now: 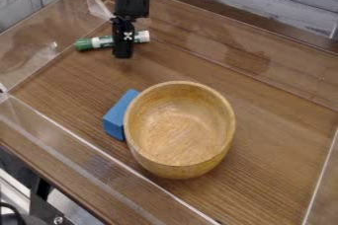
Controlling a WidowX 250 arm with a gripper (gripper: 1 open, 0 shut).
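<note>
My black gripper reaches down at the upper left of the wooden table, over a green and white cylindrical object, perhaps a marker, lying on the surface. The fingers look close together; whether anything is between them is too small to tell. A large wooden bowl sits at the lower middle, with a blue block beside its left side.
The table is clear to the right and in the middle above the bowl. Its left edge has a pale border, with dark space and cables beyond at the lower left.
</note>
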